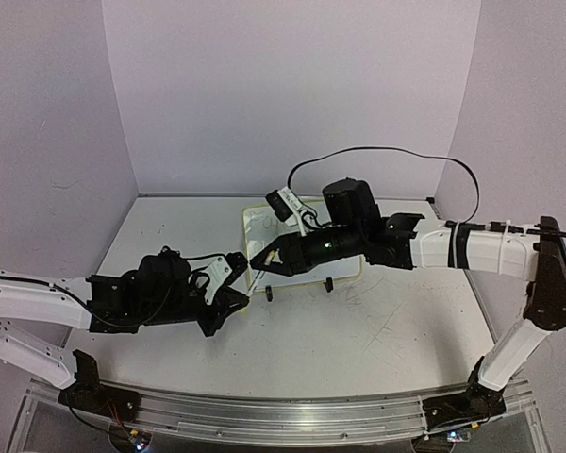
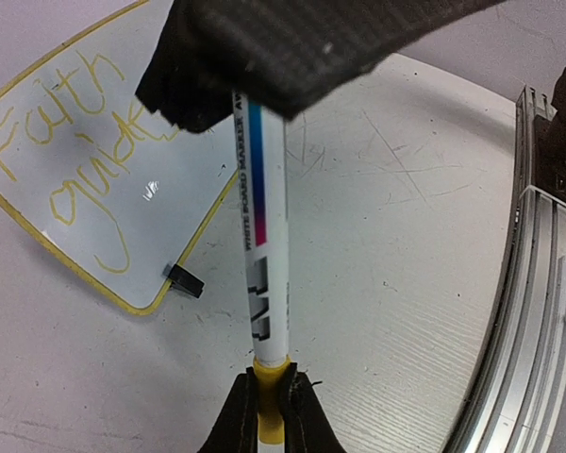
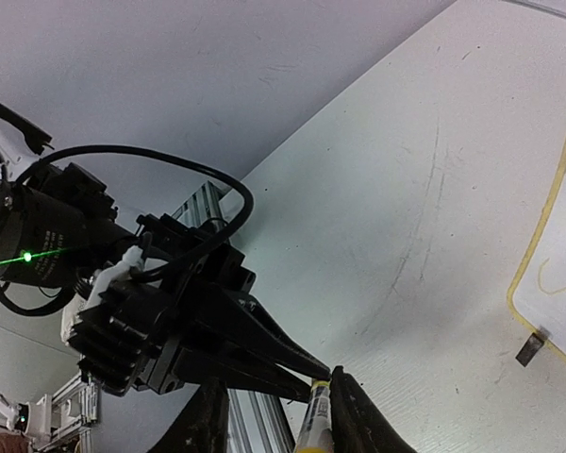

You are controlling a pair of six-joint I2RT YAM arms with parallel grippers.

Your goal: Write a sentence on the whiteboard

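Note:
The whiteboard (image 1: 257, 226) with its yellow edge is largely covered by my right arm in the top view. In the left wrist view, yellow handwriting reading "Faith" and "guide" shows on the whiteboard (image 2: 38, 203); the rest is hidden. My left gripper is shut on one yellow end of a white marker (image 2: 274, 283), which points away from it. Around the marker's other end, my right gripper stands open, its fingers on either side of the marker (image 3: 317, 420), with a visible gap on one side.
Small black clips (image 1: 329, 284) stand at the board's lower edge. A metal rail (image 1: 292, 415) runs along the table's front. Bare table (image 1: 358, 349) lies in front of the board; both arms meet at its lower left.

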